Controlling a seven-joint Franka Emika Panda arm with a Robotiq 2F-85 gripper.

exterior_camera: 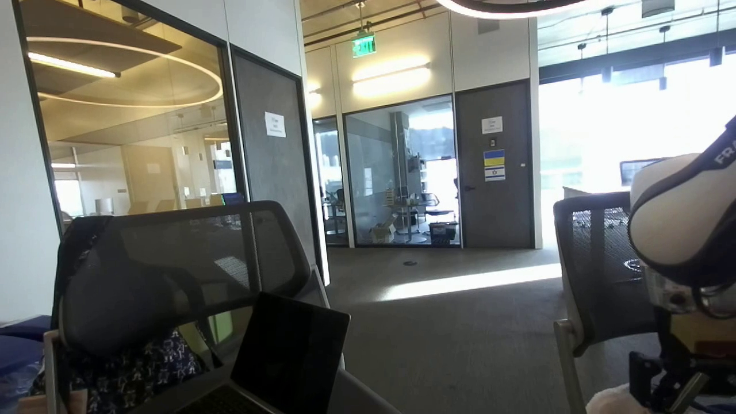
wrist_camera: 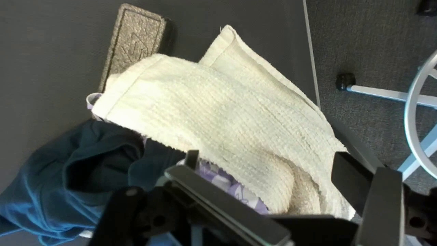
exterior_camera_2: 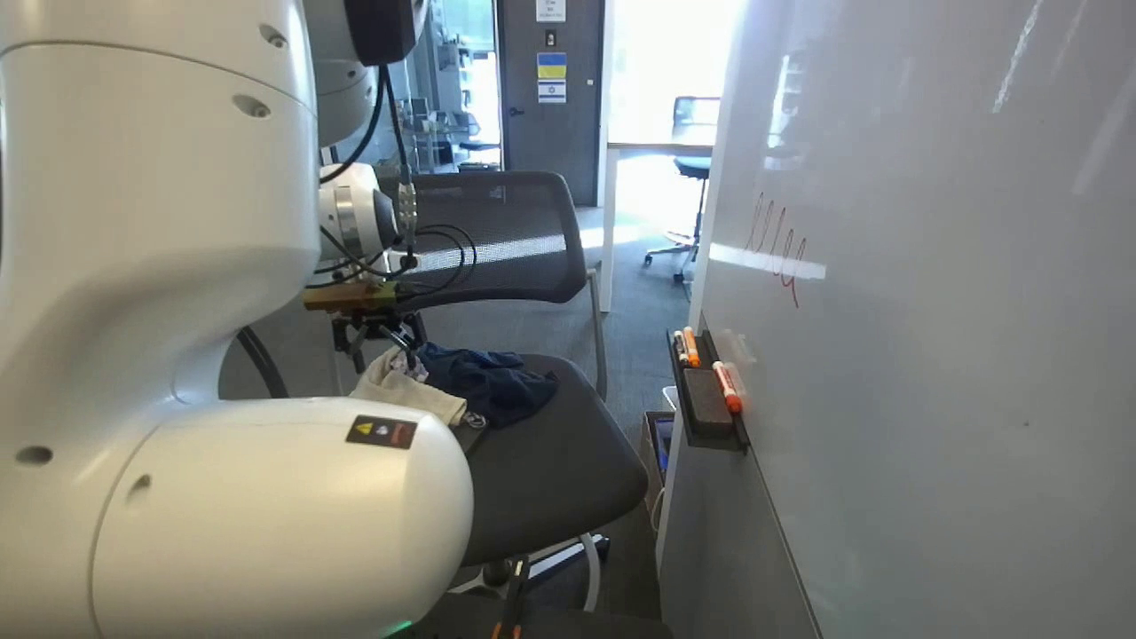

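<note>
A cream towel [wrist_camera: 217, 106] lies loosely folded on the dark chair seat [exterior_camera_2: 564, 469]. Beside it is a crumpled navy cloth [wrist_camera: 98, 164], with a patterned purple and white cloth [wrist_camera: 221, 180] partly covered by the towel. In the wrist view my gripper stands open low over the towel, its fingers wide apart and the towel's bunched end showing between them. Whether the fingers touch the cloth, I cannot tell. From the side, the towel [exterior_camera_2: 410, 389] and navy cloth [exterior_camera_2: 485, 382] show below the gripper, partly behind the arm.
A dark block-like object [wrist_camera: 133, 39] rests on the seat, touching the towel. The chair's mesh backrest [exterior_camera_2: 490, 234] rises behind the cloths. To the right stands a whiteboard [exterior_camera_2: 916, 319] with a marker tray [exterior_camera_2: 708, 405]. Another chair holds a laptop [exterior_camera: 290, 352].
</note>
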